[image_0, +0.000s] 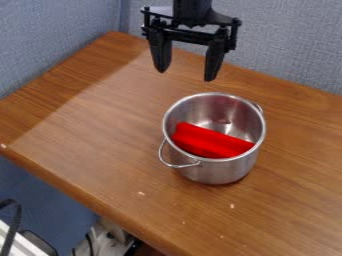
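Observation:
A steel pot (225, 172) with wire handles stands on the wooden table, right of the middle of the view. A red cylindrical object (209, 141) lies inside it. My black gripper (187, 64) hangs open above and behind the pot, near the top of the view, with nothing between its two fingers.
The wooden table (94, 120) is clear to the left and right of the pot. Padded blue-grey walls rise behind and to the left. Cables and some equipment show below the table's left edge.

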